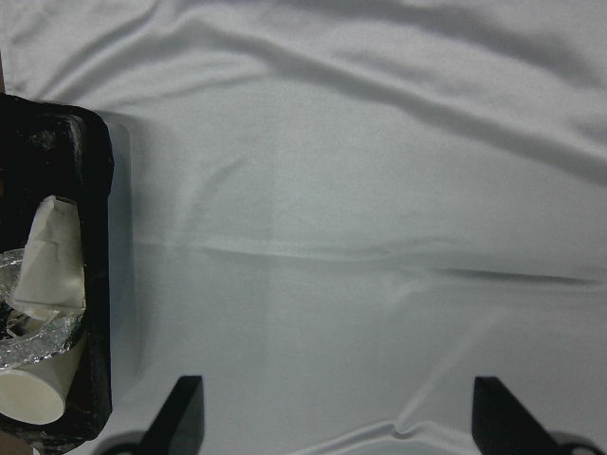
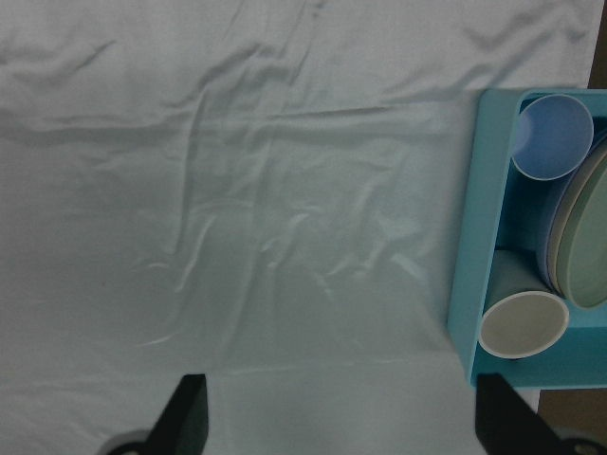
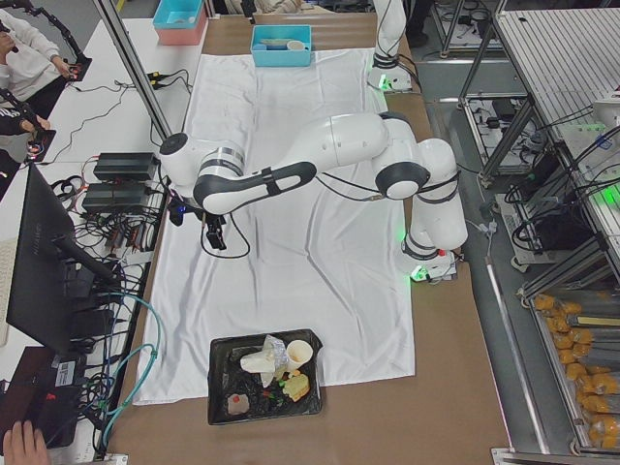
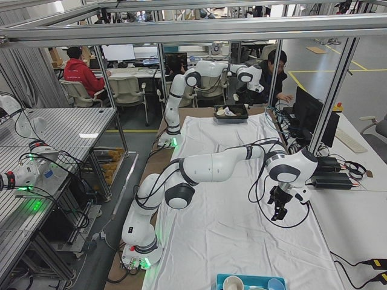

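A black tray (image 3: 223, 378) at the near end of the cloth holds a paper cup (image 3: 298, 355), crumpled white paper and foil (image 3: 262, 360), and food scraps. My left gripper is open and empty over bare cloth, with the tray (image 1: 95, 190) to its left in the left wrist view. My right gripper stands open and empty over cloth at the opposite end. Beside it is a blue bin (image 2: 471, 237) holding a blue cup (image 2: 553, 135), a pale cup (image 2: 522, 324) and several stacked plates (image 2: 593, 237).
The white cloth (image 3: 291, 271) between tray and bin is largely bare. A monitor (image 3: 39, 262), black boxes and cables line the adjoining desk. Metal frame posts rise along the table's sides.
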